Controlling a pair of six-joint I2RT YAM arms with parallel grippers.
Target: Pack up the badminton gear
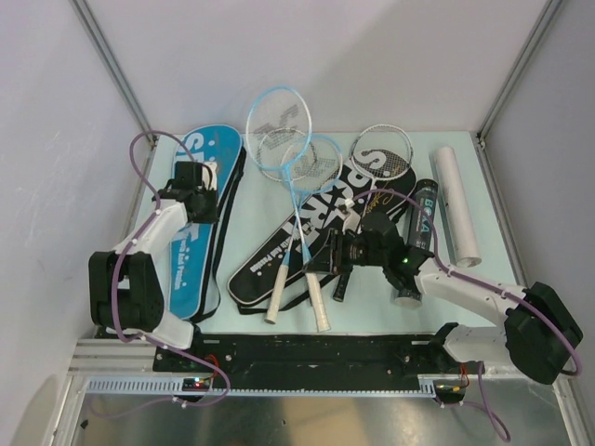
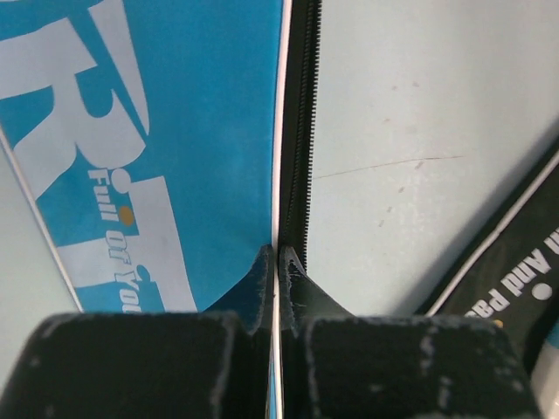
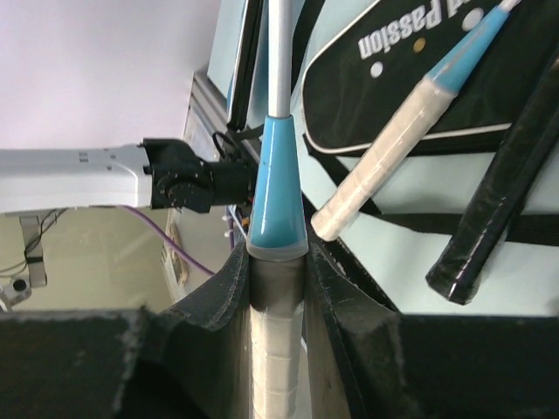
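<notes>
On the left lies a blue racket bag (image 1: 197,153) with a black zipped side. My left gripper is shut on its right edge, the pale piping (image 2: 278,183) running between the fingertips. My right gripper is shut around the cream handle (image 3: 278,349) of a light-blue racket (image 1: 296,182), just below its blue cone (image 3: 278,188). That racket is raised, its head up and left over the other rackets. Beneath it, a second light-blue racket (image 1: 278,293) lies on the black racket bag (image 1: 253,279).
Two dark-handled rackets, one with its head (image 1: 381,151) at the back, also lie on the black bag. A dark tube (image 1: 425,200) and a long white tube (image 1: 456,204) lie to the right. Bare table (image 1: 244,223) shows between the bags.
</notes>
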